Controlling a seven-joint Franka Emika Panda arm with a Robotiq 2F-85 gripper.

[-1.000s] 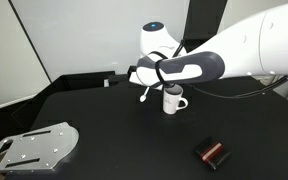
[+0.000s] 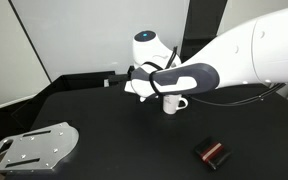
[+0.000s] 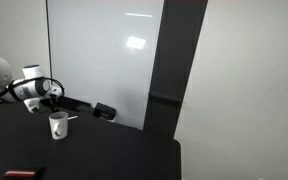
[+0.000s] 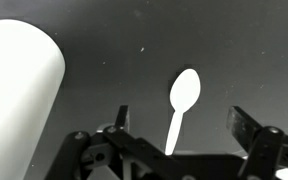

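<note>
A white spoon (image 4: 181, 108) lies on the dark table, its bowl away from me and its handle running down between my fingers in the wrist view. Above it my gripper is open, the fingers apart to either side and touching nothing that I can see. The white mug (image 2: 171, 104) stands upright beside the gripper; exterior view 2 shows the mug (image 3: 58, 125) with the spoon (image 3: 72, 118) just behind it. In exterior view 1 the arm hides most of the spoon.
The white mug (image 4: 16, 95) fills the wrist view's left side. A perforated metal plate (image 2: 29, 150) lies at the left and a dark box with a reddish stripe (image 2: 212, 153) at front right. The middle foreground is clear.
In exterior view 1 the arm has shifted left and slightly lower, covering more of the spoon. The mug, plate and box have not moved.
</note>
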